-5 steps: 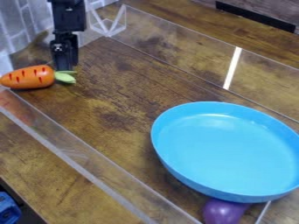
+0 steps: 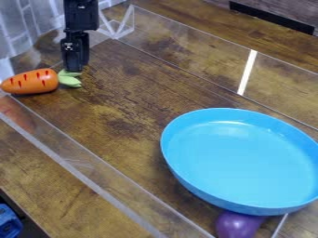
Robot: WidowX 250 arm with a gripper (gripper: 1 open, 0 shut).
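My black gripper points down at the upper left, open, just above and behind an orange toy carrot with green leaves lying on the wooden surface. Whether its tips touch the leaves is unclear. A large light blue plate sits at the right, and a purple toy vegetable lies below it.
Clear plastic walls border the wooden work area. The middle is bare. A blue object shows at the bottom left corner.
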